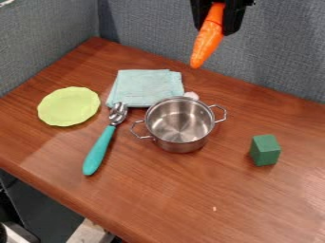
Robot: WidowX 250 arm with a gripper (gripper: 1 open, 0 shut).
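At the top centre, my gripper point(219, 9) is mostly cut off by the frame edge, shut on an orange carrot point(207, 40) that hangs tip-down, high in the view. Below it a steel pot point(181, 139) with two handles stands on the wooden table point(241, 209), empty. A small white object point(192, 96) shows just behind the pot, partly hidden.
A folded pale cloth point(143, 85), a yellow-green plate point(67, 107) and a spoon with a teal handle point(97, 152) lie left of the pot. A green block point(264, 150) sits at the right. The front right of the table is clear.
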